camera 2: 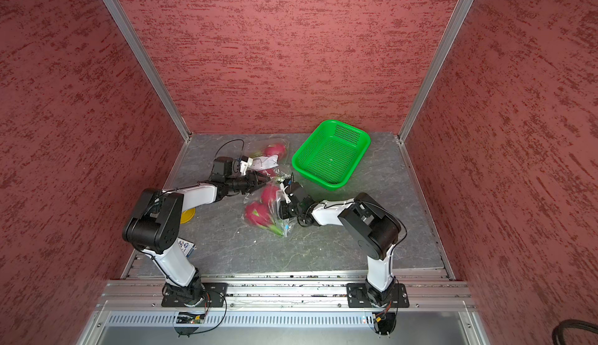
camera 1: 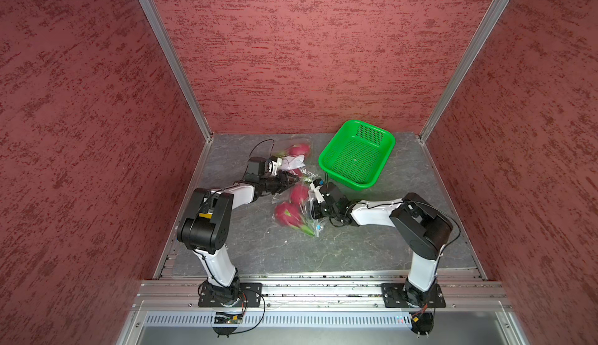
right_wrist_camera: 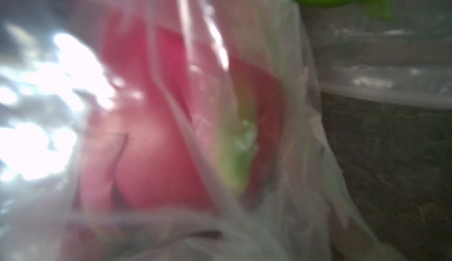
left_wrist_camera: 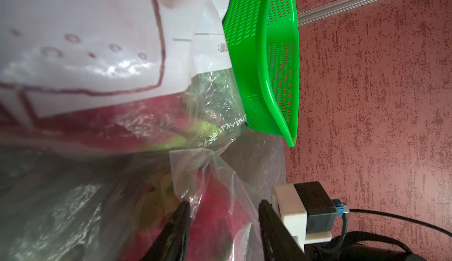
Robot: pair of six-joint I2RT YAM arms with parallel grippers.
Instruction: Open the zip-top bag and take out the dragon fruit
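A clear bag holding two dragon fruits lies mid-table in front; one dragon fruit (camera 1: 286,215) is nearer the front edge, the other (camera 1: 299,194) behind it. My left gripper is at that bag's left rear side. Its fingers (left_wrist_camera: 179,230) stand apart, with thin clear film (left_wrist_camera: 226,178) and pink fruit seen between and beyond them. At the bag's right side, my right gripper (camera 1: 314,203) is open, its fingertips mostly hidden by plastic. The right wrist view is blurred and filled by a dragon fruit (right_wrist_camera: 160,166) under film; no fingers show there.
Behind the left gripper lies another bag with a white label (camera 1: 292,162) and dragon fruit (camera 1: 299,150) inside. A green basket (camera 1: 384,165) stands at the back right. A yellow object (camera 2: 187,215) is partly under the left arm. The front right table is bare.
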